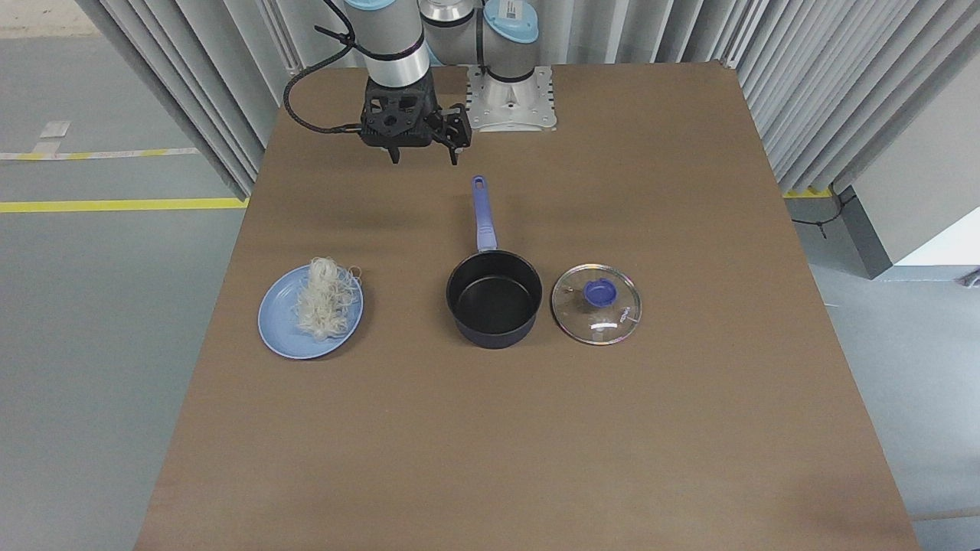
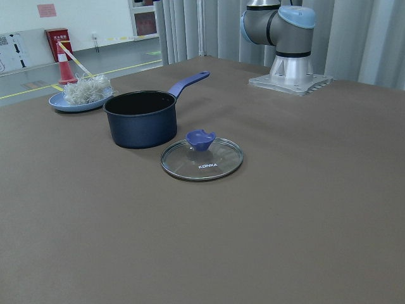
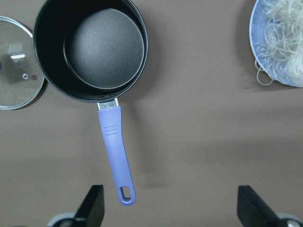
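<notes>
A dark saucepan with a blue handle sits empty on the table. To its right in the front view lies a glass lid with a blue knob. On its left a blue plate holds a tangle of white noodles. My gripper is open above the table near the end of the pan handle, with nothing between its fingers.
The brown tabletop is clear in front of and around the three items. The robot base stands at the back edge, before a grey curtain.
</notes>
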